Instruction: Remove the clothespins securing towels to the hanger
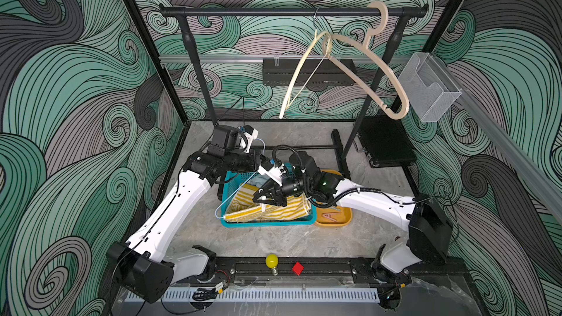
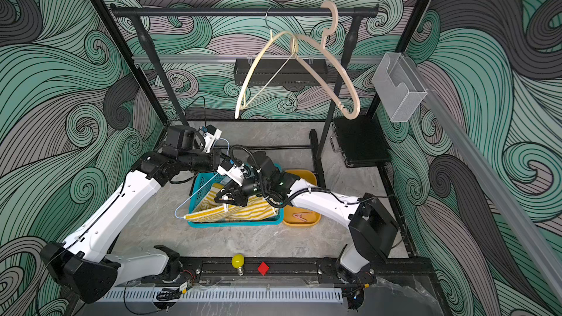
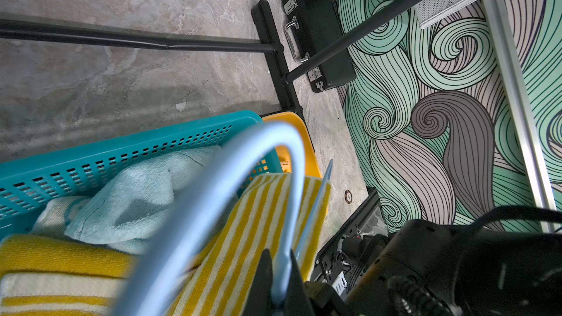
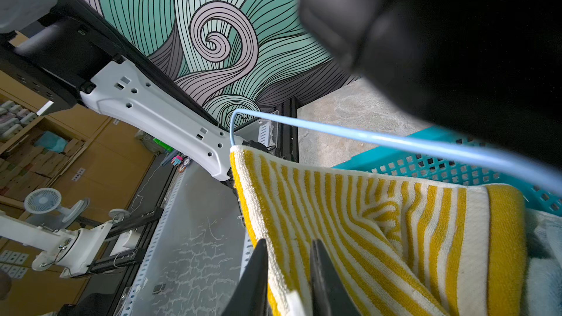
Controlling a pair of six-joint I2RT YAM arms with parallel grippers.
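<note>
My left gripper (image 1: 254, 161) is shut on a light blue hanger (image 3: 281, 140), whose hook and arm fill the foreground of the left wrist view. A yellow-striped towel (image 4: 363, 222) hangs from the hanger's far end and lies over the teal basket (image 1: 225, 219). My right gripper (image 1: 266, 199) is at the towel's upper edge; in the right wrist view its dark fingers (image 4: 254, 275) stand part open around that edge, where a pale clip-like piece shows low down, too hidden to identify surely. A light blue towel (image 3: 140, 193) lies in the basket.
An orange tray (image 2: 301, 216) with clothespins sits right of the basket. Wooden hangers (image 1: 398, 90) hang from the black rail (image 1: 246, 10) above. A black case (image 1: 383, 140) stands at the back right. The front of the table has a small yellow bulb-like object and a red diamond-shaped piece at its edge.
</note>
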